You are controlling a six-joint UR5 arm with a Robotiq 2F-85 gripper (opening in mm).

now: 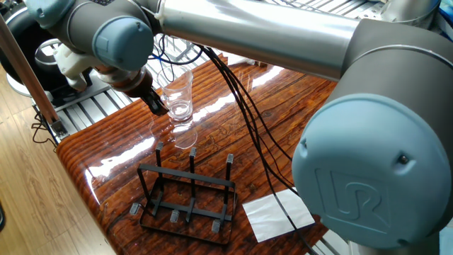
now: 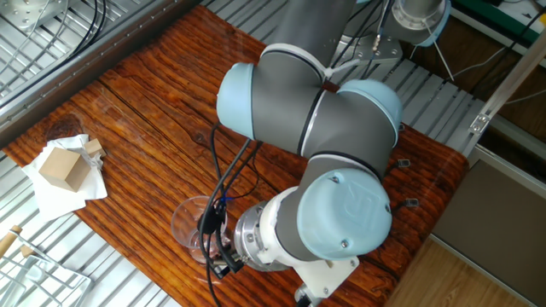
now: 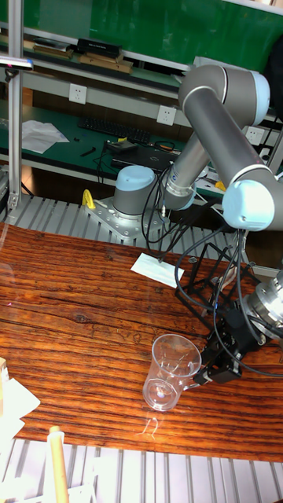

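Observation:
A clear, wide-rimmed cup (image 1: 180, 100) stands upright on the glossy wooden table, near its edge. My gripper (image 1: 163, 110) is low beside it, black fingertips right against the cup's side in exterior view 1. From the opposite side, in exterior view 3, the dark gripper (image 3: 209, 375) reaches in from the right at the cup (image 3: 160, 394), near what looks like its handle. Cables and the wrist cover much of the fingers in exterior view 2, where the cup's rim (image 2: 177, 223) peeks out. Whether the fingers hold the cup or only stand around its handle cannot be made out.
A black metal rack (image 1: 187, 205) with upright prongs stands on the table, a white sheet (image 1: 277, 214) beside it. Wooden blocks (image 2: 66, 169) lie on white paper at a table edge. Loose cables (image 1: 244, 106) hang from the arm. Much of the tabletop (image 3: 67, 335) is bare.

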